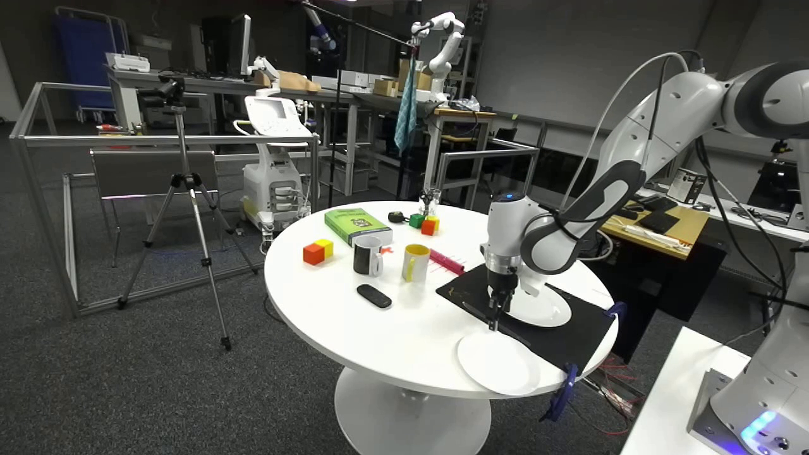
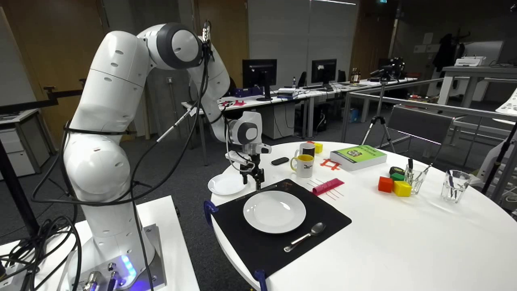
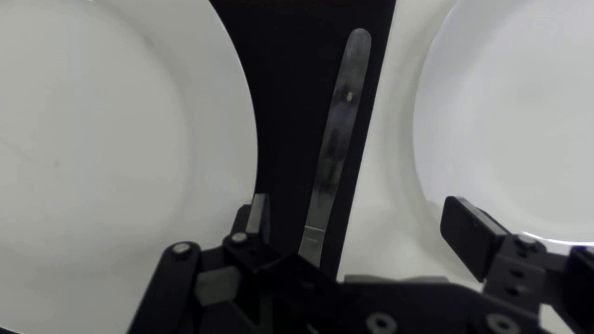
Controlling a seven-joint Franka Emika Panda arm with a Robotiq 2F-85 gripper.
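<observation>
My gripper stands open above the table, its fingers wide apart and nothing held. Between and below those fingers, in the wrist view, a metal knife (image 3: 338, 128) lies near the edge of the black placemat (image 3: 289, 72); its lower end is covered by the gripper. One white plate (image 3: 128, 122) is on the mat, left of the knife. A second white plate (image 3: 512, 122) rests on the bare table to the right. Exterior view 1 has the gripper (image 1: 497, 315) low at the mat's edge, between the two plates. Whether it touches anything cannot be told.
A spoon (image 2: 305, 237) lies on the mat beyond its plate. A yellow-lined mug (image 2: 304, 166), a dark phone-like object (image 1: 373, 296), a green book (image 1: 358, 225), colored blocks (image 2: 393, 186) and glasses (image 2: 454, 186) stand around the table. Blue clamps (image 1: 562, 394) hold the mat's edge.
</observation>
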